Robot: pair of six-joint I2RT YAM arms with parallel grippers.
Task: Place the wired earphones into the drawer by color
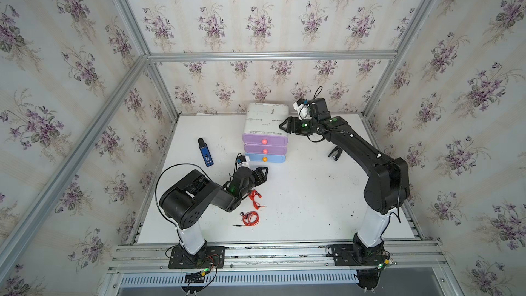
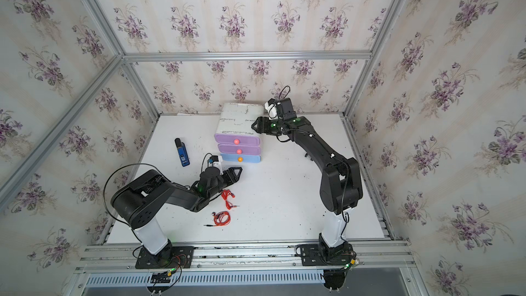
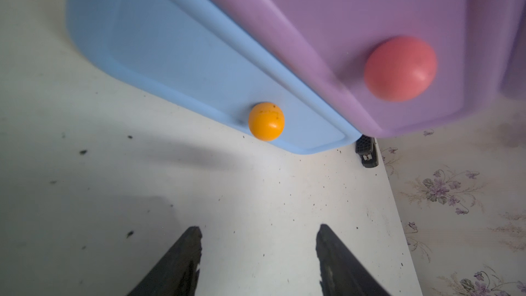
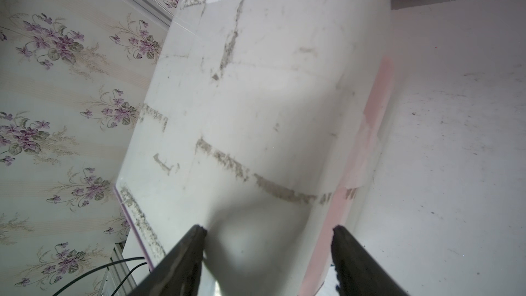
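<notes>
A drawer unit (image 1: 265,115) stands at the back: white top, two purple drawers (image 1: 254,138) with pink knobs, and a blue bottom drawer (image 3: 164,54) with an orange knob (image 3: 266,121). Two coiled red wired earphones (image 1: 251,218) (image 1: 255,202) lie on the front table. My left gripper is open and empty before the lower drawers, low over the table. My right gripper is open at the top right of the unit, its fingers over or beside the white top, nothing held.
A blue bottle (image 1: 205,151) lies at the back left. A dark object (image 1: 334,153) lies right of the unit, partly behind the right arm in the top right view. The white table (image 1: 306,197) is clear at centre right.
</notes>
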